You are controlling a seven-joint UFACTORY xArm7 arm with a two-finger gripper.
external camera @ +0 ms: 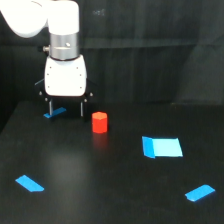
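Observation:
A small red block [100, 122] stands on the dark table, left of the middle in the camera view. My white gripper [67, 102] hangs to the left of the block and apart from it. Its dark fingers are spread wide, with nothing seen between them. Right of centre lies a light-blue square [167, 147], with a brighter blue strip [148, 147] along its left side.
Blue tape pieces lie flat at the front left [29, 184], the front right [200, 192] and behind the gripper at the back left [54, 113]. A dark curtain [150, 50] closes off the back. The table's middle and front are otherwise bare.

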